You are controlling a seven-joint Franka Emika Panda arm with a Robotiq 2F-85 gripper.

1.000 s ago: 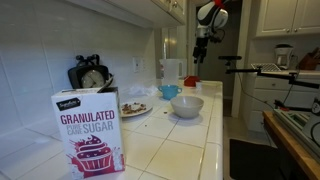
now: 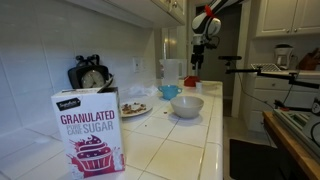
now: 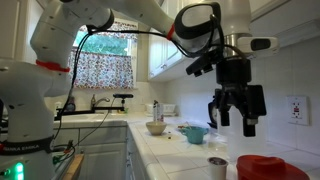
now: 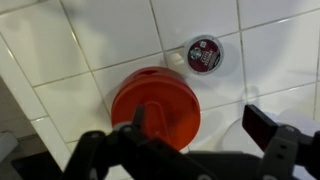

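Above the far end of the tiled counter, my gripper [image 3: 236,116] points down, its fingers wide apart and nothing between them. Beneath it in exterior view 2 is a red lidded container [image 3: 268,168], with a small white cup [image 3: 217,168] to its left. Looking down in the wrist view, I see the round red lid [image 4: 170,95] between and ahead of my fingers. The small cup, its top dark red and printed [image 4: 205,54], stands just beyond the lid, clear of the gripper.
A white round object [image 4: 238,140] is beside the red lid, near one finger. Farther along the counter are a teal pot [image 2: 169,91], a pale bowl [image 2: 187,106], a plate of food [image 2: 134,112] and a sugar box [image 2: 94,135]. Small brown crumbs lie on the tiles between them.
In exterior view 1, the arm has shifted slightly, with the gripper a little lower and farther left over the far end of the counter. The counter objects have not moved.
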